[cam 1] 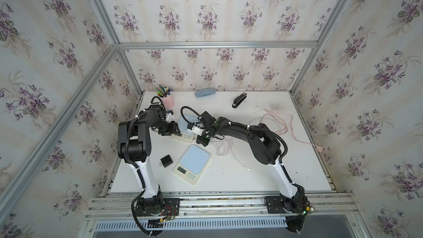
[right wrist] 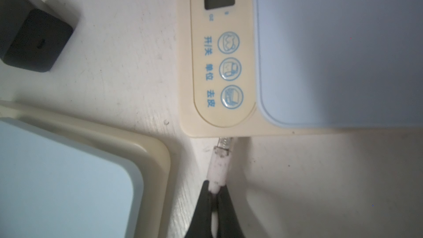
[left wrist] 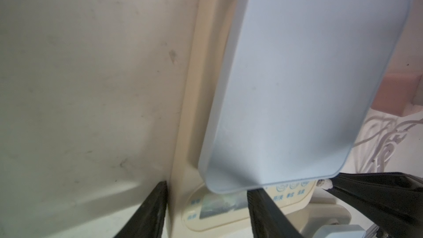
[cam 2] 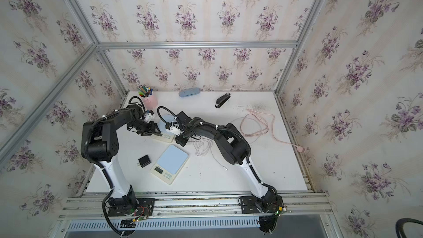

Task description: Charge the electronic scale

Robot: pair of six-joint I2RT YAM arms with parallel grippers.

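Note:
The cream electronic scale with a blue top (right wrist: 339,52) lies flat on the table, its display and round buttons showing in the right wrist view. My right gripper is shut on the pale charging cable (right wrist: 218,167) just behind its plug. The metal tip (right wrist: 224,143) meets the scale's side edge and partly vanishes beneath it; how deep it sits in a port cannot be seen. At the opposite side, my left gripper stands part open, its fingers (left wrist: 154,211) spread around the scale's corner beside the display. Contact there is unclear.
A second scale (cam 1: 194,159) lies closer to the front edge. Left of it sits a black charger block (cam 1: 166,160). Behind the left arm is a pink pen cup (cam 1: 167,101). A stapler (cam 1: 239,100) and a pink cable (cam 1: 282,121) lie farther right.

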